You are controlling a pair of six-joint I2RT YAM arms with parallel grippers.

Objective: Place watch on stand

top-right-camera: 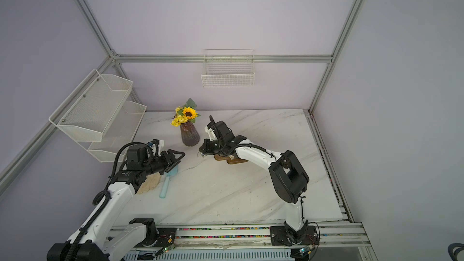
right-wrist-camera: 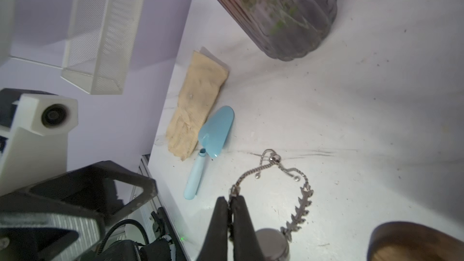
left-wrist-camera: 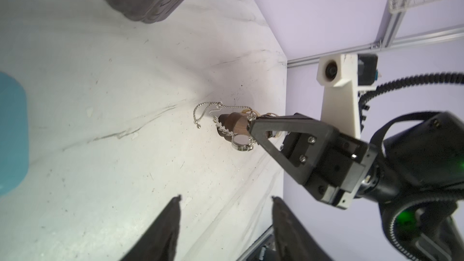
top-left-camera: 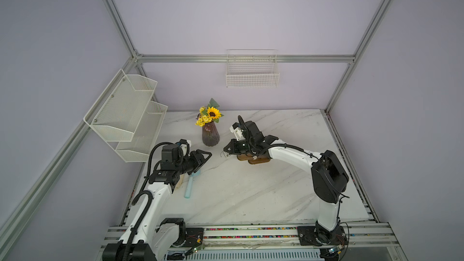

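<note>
My right gripper is shut on a silver chain (right-wrist-camera: 303, 205), lifted in front of the vase, with a round silver watch or pendant case (right-wrist-camera: 273, 246) hanging below it; the right wrist view cannot tell exactly what it is. A wooden stand (top-left-camera: 258, 160) lies on the table behind the right gripper, mostly hidden by it in the top views. My left gripper hangs to the left, apart from the chain, fingers parted with nothing between them.
A dark vase (top-left-camera: 210, 135) with sunflowers stands at the back left. A blue trowel (right-wrist-camera: 215, 130) and a beige glove (right-wrist-camera: 195, 101) lie at the left. Wire shelves (top-left-camera: 120, 111) hang on the left wall. The front and right of the table are clear.
</note>
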